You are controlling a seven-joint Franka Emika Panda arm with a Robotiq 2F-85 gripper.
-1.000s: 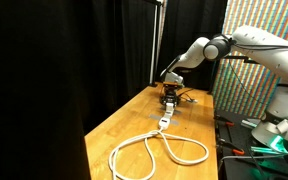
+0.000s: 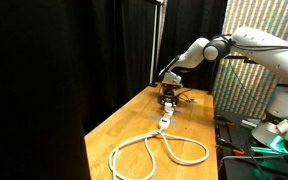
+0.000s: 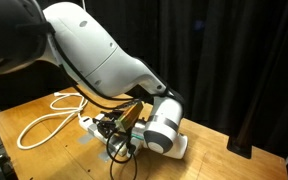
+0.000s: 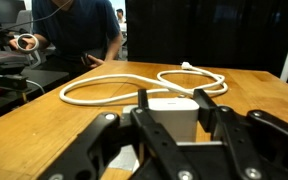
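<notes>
In the wrist view my gripper is shut on a white, box-like object (image 4: 172, 104), one finger at each side of its top. This object looks like part of a white power strip, though the fingers hide much of it. A white cord (image 4: 104, 79) lies in loops on the wooden table behind it, with a white end piece (image 4: 189, 67) at the far side. Exterior view 1 has the gripper (image 2: 168, 100) low over the table, while the cord (image 2: 112, 160) loops toward the near edge. From exterior view 2, the arm largely covers the held object.
Bare wooden table (image 2: 129, 112) lies left of the gripper. Black curtains (image 3: 219, 60) hang behind the table. A person (image 4: 74, 30) is at the far left in the wrist view. Dark cables run along the arm near the gripper.
</notes>
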